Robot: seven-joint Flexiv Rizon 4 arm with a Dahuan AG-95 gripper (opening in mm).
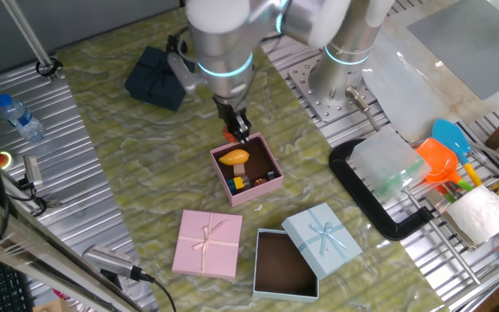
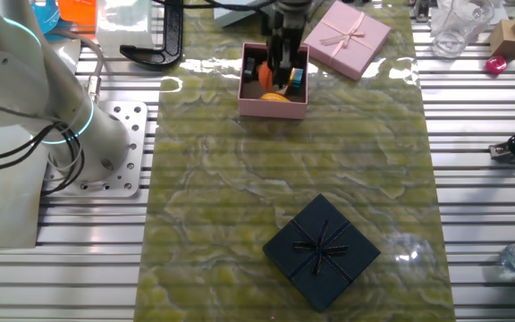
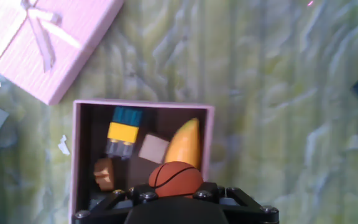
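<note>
An orange basketball-patterned ball [image 3: 176, 179] is held between the fingers of my gripper [image 1: 235, 133], which is shut on it. In exterior view 1 the gripper hangs over the far edge of the open pink box [image 1: 256, 192], with the ball [image 1: 229, 136] beside its tips. Inside the box lie a yellow mango [image 3: 184, 146], a pale block [image 3: 153, 148], a teal-and-yellow block piece [image 3: 123, 132] and a small brown piece [image 3: 104, 173]. The wrist view cuts off the box's near side behind the gripper.
The pink lid [image 1: 207, 243] lies nearby. An open light blue box [image 1: 286, 264] has its lid [image 1: 322, 238] resting across one corner. A closed dark blue box [image 2: 321, 252] sits apart on the green mat. Between it and the pink box, the mat is clear.
</note>
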